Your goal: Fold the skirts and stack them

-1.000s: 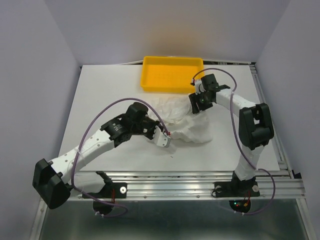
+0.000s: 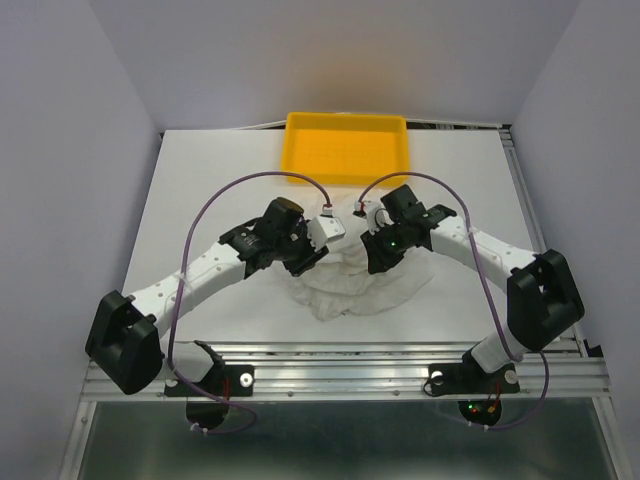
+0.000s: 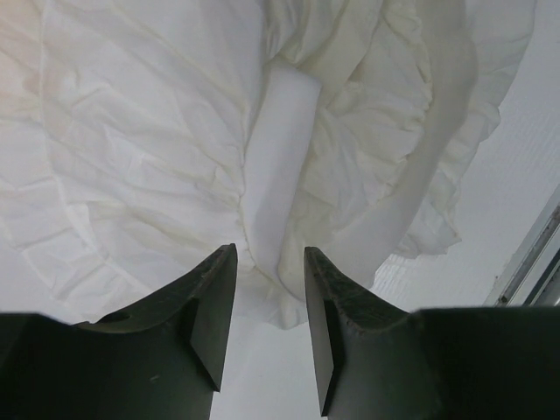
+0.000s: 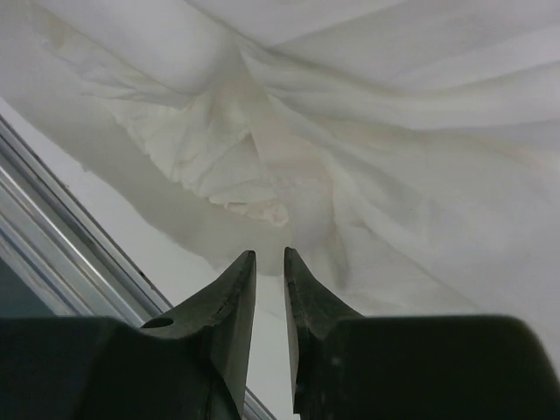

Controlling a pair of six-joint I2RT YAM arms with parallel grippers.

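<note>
A rumpled off-white skirt (image 2: 355, 285) lies spread on the white table in front of the yellow bin, partly hidden under both arms. In the left wrist view it shows ruffled edges and a smooth band (image 3: 278, 166). My left gripper (image 2: 305, 260) hangs over its left part, its fingers part open with only a gap between them (image 3: 270, 271). My right gripper (image 2: 380, 255) is over the right-middle part; in the right wrist view its fingertips (image 4: 293, 262) stand a little apart above loose folds (image 4: 376, 184). I cannot tell whether either touches the cloth.
An empty yellow bin (image 2: 345, 150) stands at the back centre. The table (image 2: 200, 165) is bare on the left and at the back right. A metal rail (image 2: 330, 350) runs along the front edge, also visible in the right wrist view.
My right gripper has moved from the back right toward the front and leftward over the skirt. My left gripper has moved slightly back toward the bin. The skirt's front edge has spread toward the front since a second ago.
</note>
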